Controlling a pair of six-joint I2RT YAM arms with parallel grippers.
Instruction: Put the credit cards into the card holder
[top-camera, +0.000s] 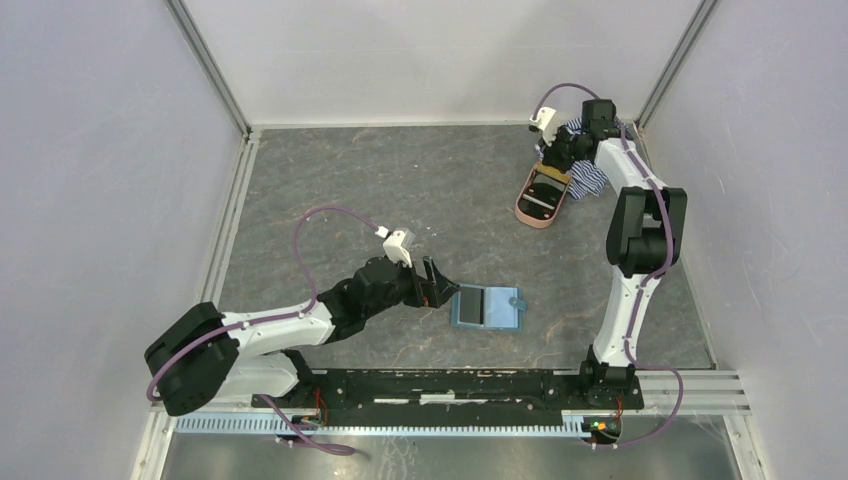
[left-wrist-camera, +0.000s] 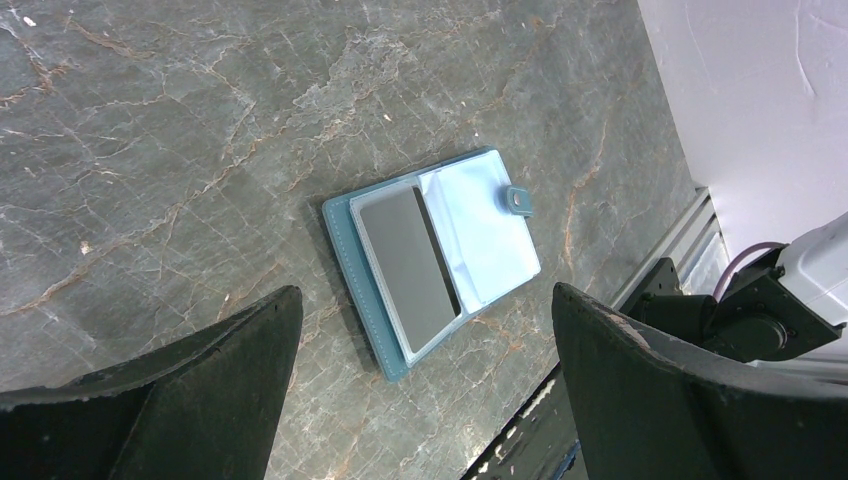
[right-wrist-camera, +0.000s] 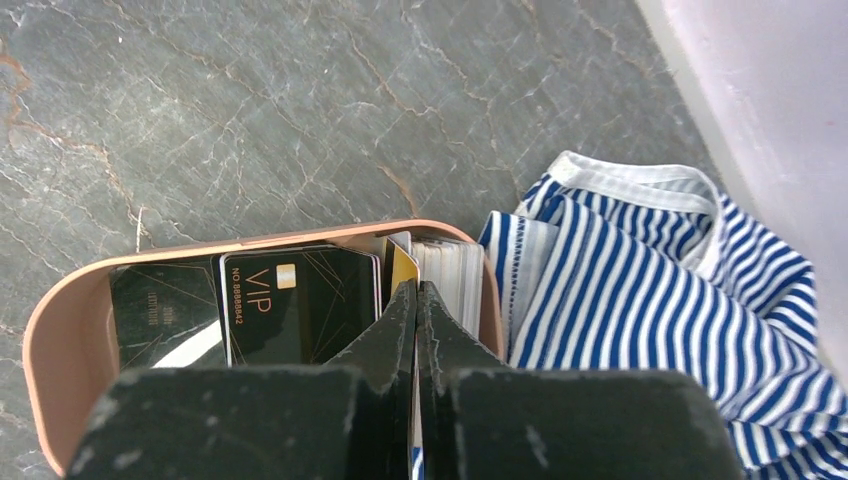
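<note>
The open blue card holder (top-camera: 487, 325) lies flat on the table, with a grey window pocket (left-wrist-camera: 408, 265) on one side and a pale sleeve (left-wrist-camera: 490, 225) on the other. My left gripper hovers above it, open and empty. At the back right, an oblong pinkish-tan box (right-wrist-camera: 75, 290) contains several cards, among them a black VIP card (right-wrist-camera: 300, 315) and a row of upright white-edged cards (right-wrist-camera: 455, 275). My right gripper is shut at the box's right end, its tips on the edge of a tilted gold card (right-wrist-camera: 404, 268). The fingers hide the card's lower part.
A blue-and-white striped cloth (right-wrist-camera: 640, 290) lies beside the box's right end, close to the white side wall (right-wrist-camera: 750, 130). The grey marbled table (top-camera: 400, 180) is clear across the middle and left.
</note>
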